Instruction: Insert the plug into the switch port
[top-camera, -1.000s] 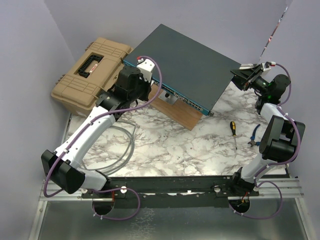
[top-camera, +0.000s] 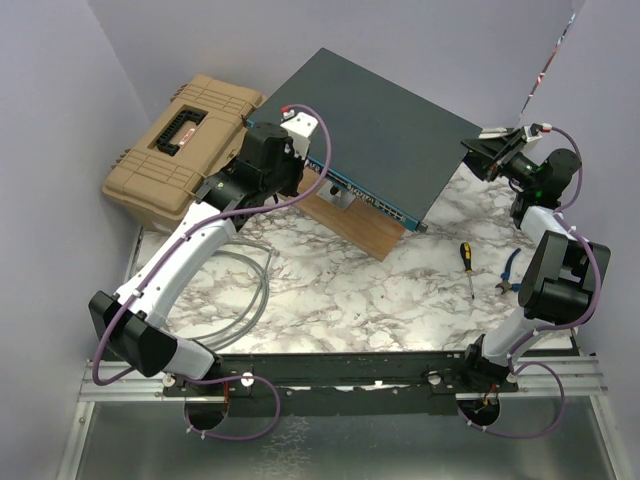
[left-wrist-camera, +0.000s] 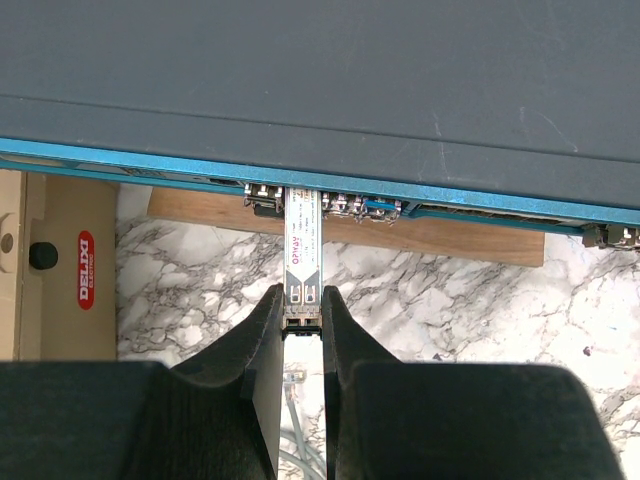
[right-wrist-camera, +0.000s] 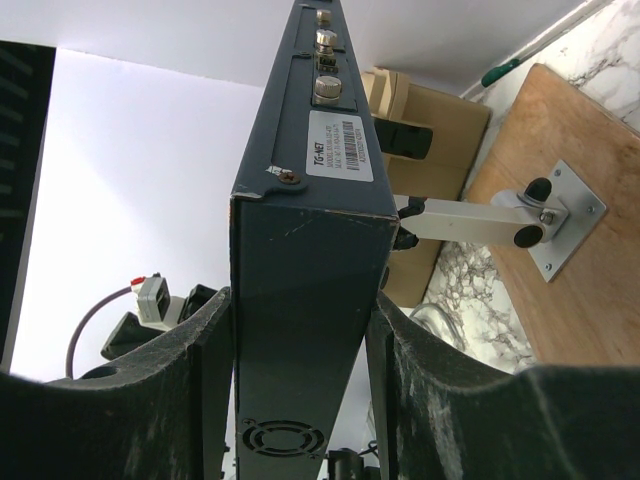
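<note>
The dark switch (top-camera: 365, 125) with a blue front edge (left-wrist-camera: 480, 200) spans the upper left wrist view. My left gripper is shut on a silver plug (left-wrist-camera: 303, 240), whose far end meets the blue port row among other metal cages; how deep it sits is hidden. My right gripper is shut on the end of the switch (right-wrist-camera: 312, 270), by its label side.
A tan case (top-camera: 180, 140) stands at the left. A wooden board (top-camera: 360, 230) lies under the switch. A grey cable (top-camera: 250, 305), screwdriver (top-camera: 466, 260) and pliers (top-camera: 510, 270) lie on the marble table, clear at centre front.
Over the last second my left arm has shifted slightly in the top view, toward the right and the back. The switch and right arm look unchanged.
</note>
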